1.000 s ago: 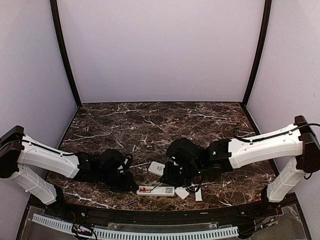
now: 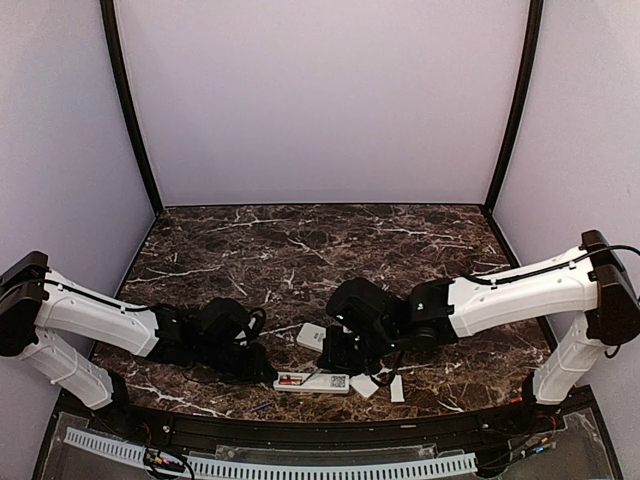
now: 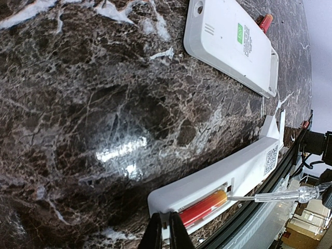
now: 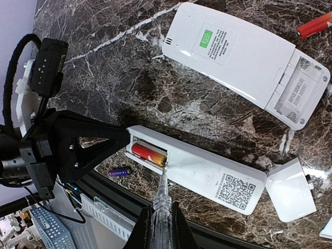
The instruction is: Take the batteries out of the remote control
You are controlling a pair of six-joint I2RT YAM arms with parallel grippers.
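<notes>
A long white remote control point(image 4: 207, 171) lies back side up near the table's front edge, its battery bay uncovered at the left end. Inside the bay sits a red and yellow battery point(image 4: 149, 154). My left gripper is shut on that end of the remote. From the right, my right gripper is shut on a clear-handled screwdriver point(image 4: 162, 199). The screwdriver's thin tip point(image 3: 239, 198) reaches the battery's yellow end at the inner edge of the bay.
Behind lies a second white remote point(image 4: 228, 49) with its empty bay open and a red battery point(image 4: 315, 25) beyond. A white cover point(image 4: 291, 191) sits right of the long remote. A dark blue battery point(image 4: 120, 171) lies in front, near the table edge.
My right gripper has shifted slightly left with the screwdriver over the last second. The left arm and the long remote look unmoved.
</notes>
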